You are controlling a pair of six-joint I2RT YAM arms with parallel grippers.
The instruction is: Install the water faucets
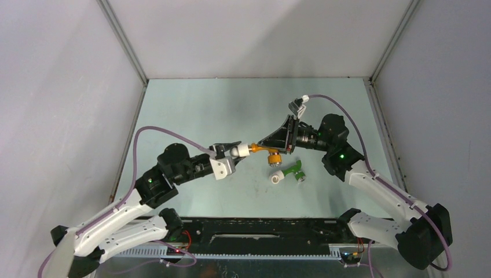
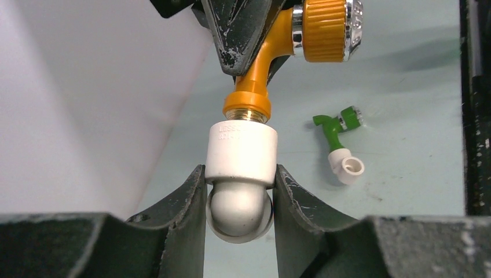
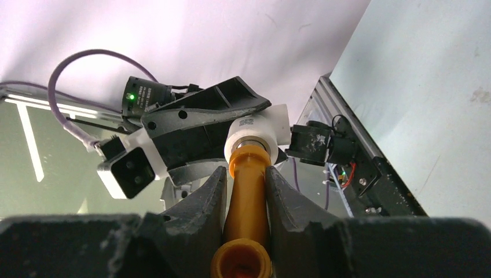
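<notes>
A white fitting [image 2: 241,152] is held in my left gripper [image 1: 236,151], which is shut on it. My right gripper [image 1: 264,143] is shut on an orange faucet [image 3: 249,202], whose orange knob [image 2: 322,29] sticks out sideways. The two parts meet end to end in mid-air over the table, with some brass thread [image 2: 246,115] showing between the orange collar and the white fitting. A green faucet with a white fitting [image 1: 293,170] lies on the table below and right of the joined pieces.
The pale table [image 1: 202,101] is clear behind the arms and at the front middle. Walls stand on the left, back and right, with a dark rail [image 1: 255,226] along the front edge.
</notes>
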